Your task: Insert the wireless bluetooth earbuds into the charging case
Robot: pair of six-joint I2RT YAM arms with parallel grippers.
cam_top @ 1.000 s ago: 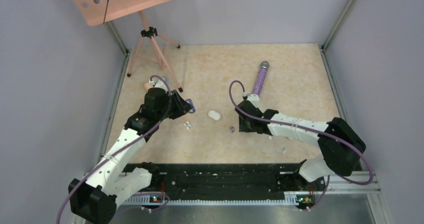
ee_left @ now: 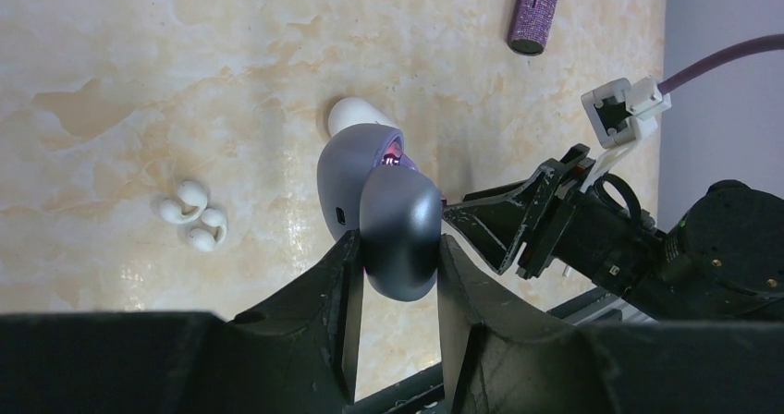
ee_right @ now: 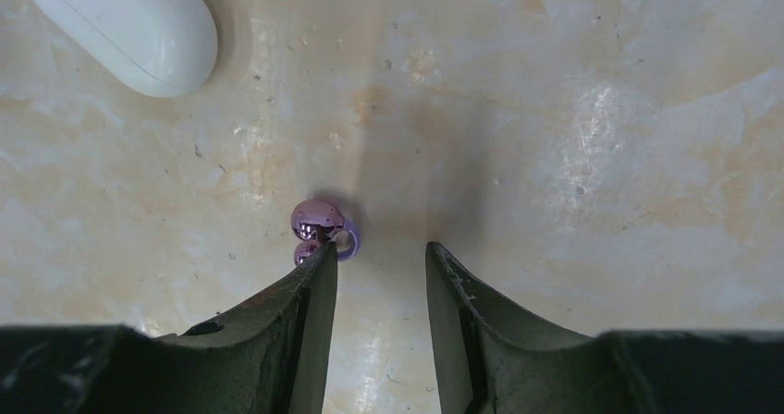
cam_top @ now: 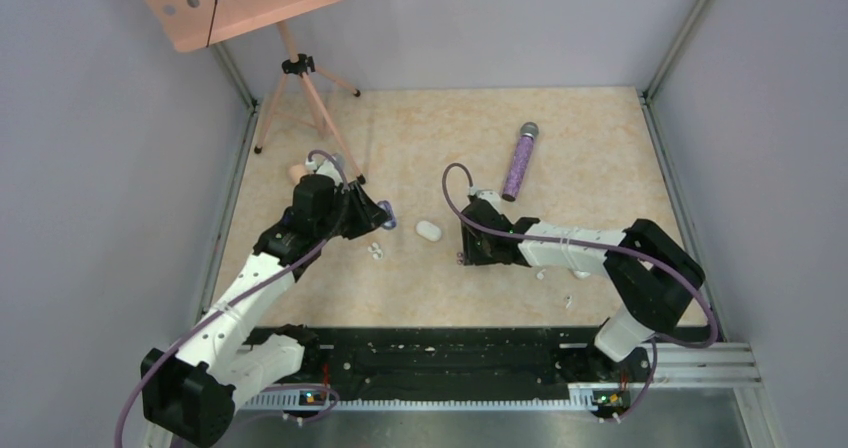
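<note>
A purple-grey charging case with its lid up hangs in the left wrist view, and my left gripper is shut on it. From above, the case shows at the left gripper's tip. One shiny purple earbud lies on the table in the right wrist view, just beyond the left finger. My right gripper is partly open over bare table, with nothing between its fingers. In the top view that earbud sits at the right gripper's left side, partly covered.
A white case lies between the two arms. White earbuds rest near the left gripper. A purple microphone lies at the back, and a pink stand rises at the back left. The table's centre back is clear.
My right gripper has moved left, up to the purple earbud. The left gripper with the case has shifted slightly right.
</note>
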